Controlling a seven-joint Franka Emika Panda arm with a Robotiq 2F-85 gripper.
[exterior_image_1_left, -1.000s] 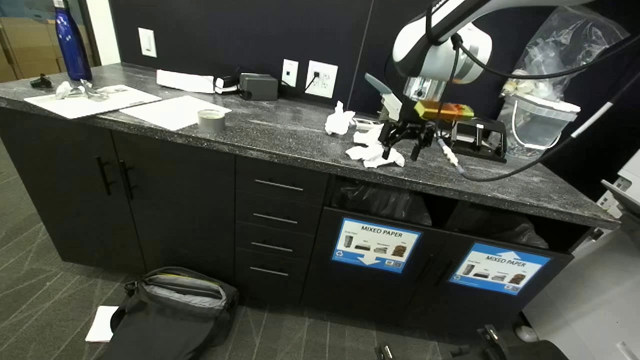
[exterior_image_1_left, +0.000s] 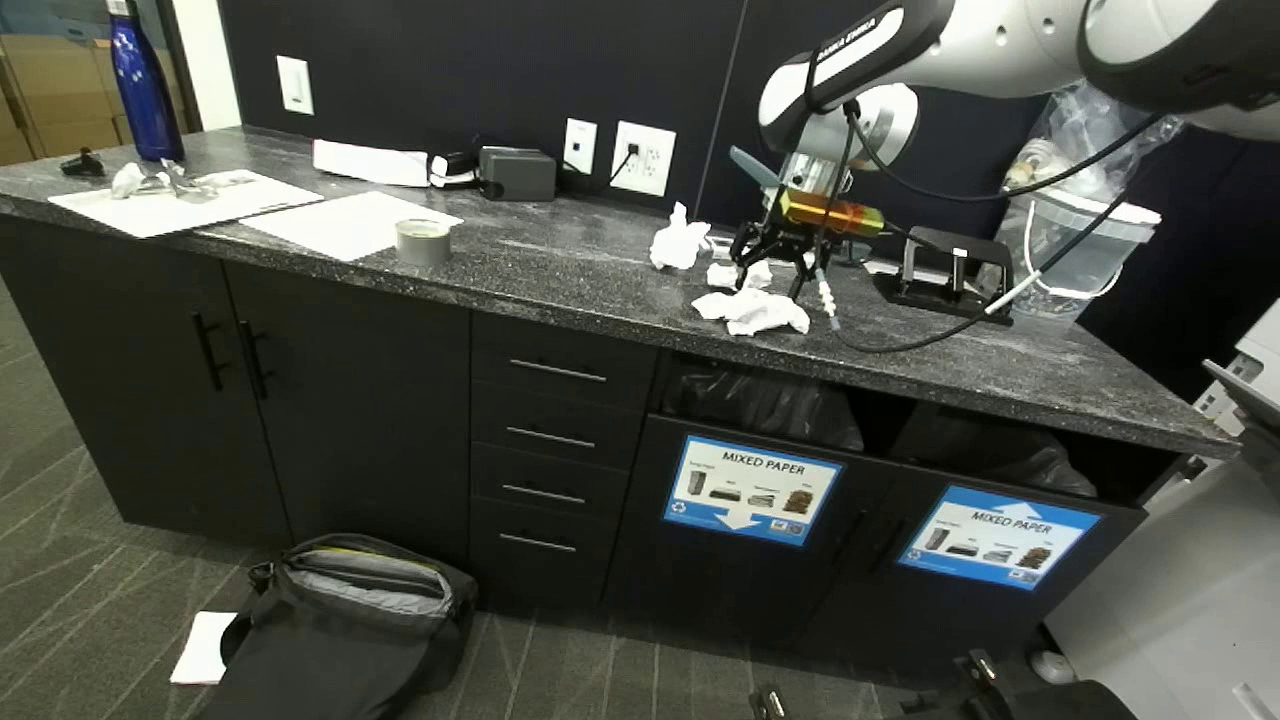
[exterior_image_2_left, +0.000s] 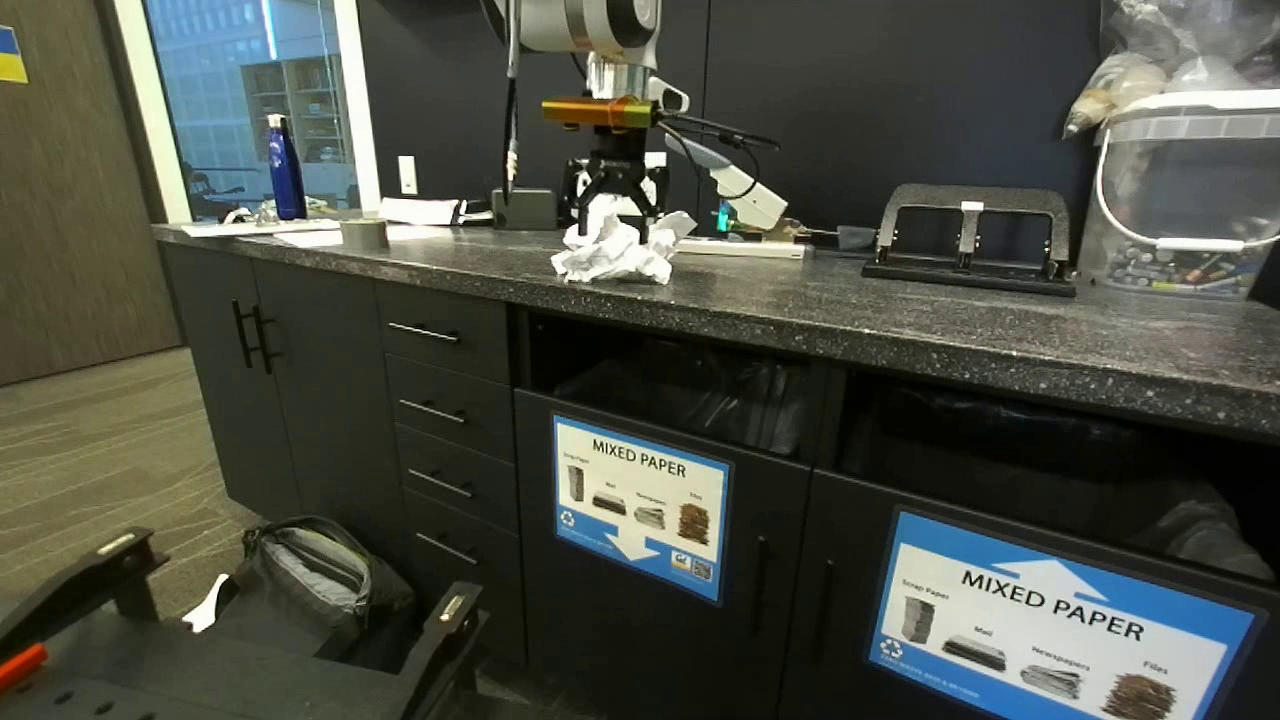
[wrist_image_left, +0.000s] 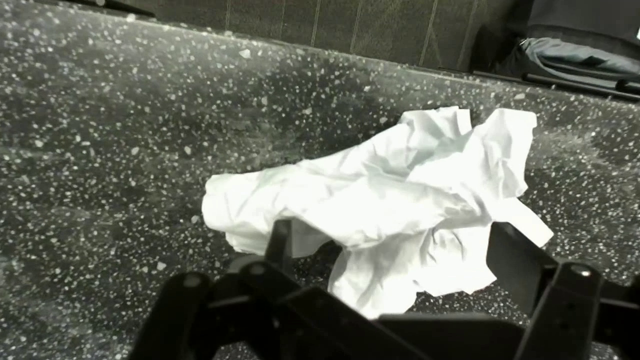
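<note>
My gripper (exterior_image_1_left: 769, 286) is low over the counter among crumpled white papers, its fingers wide apart. The front paper (exterior_image_1_left: 758, 314) lies near the counter's front edge. Right behind it, partly hidden by the gripper, is a smaller crumpled paper (exterior_image_1_left: 723, 275). Another crumpled ball (exterior_image_1_left: 680, 239) rests farther back and to the left. In the wrist view, crumpled white paper (wrist_image_left: 372, 204) spreads between and beyond the two fingers, one (wrist_image_left: 280, 243) at its left and the other (wrist_image_left: 510, 255) at its right. Whether the fingers touch it is unclear.
At the right stand a black hole punch (exterior_image_1_left: 954, 274) and a clear bucket (exterior_image_2_left: 1188, 228). A roll of tape (exterior_image_1_left: 422, 241), flat sheets (exterior_image_1_left: 348, 226) and a blue bottle (exterior_image_1_left: 144, 90) are at the left. Open bins (exterior_image_1_left: 768, 402) sit under the counter's edge.
My arm and gripper have moved left and back toward the wall, from the right of the papers to over them. The papers look unmoved.
</note>
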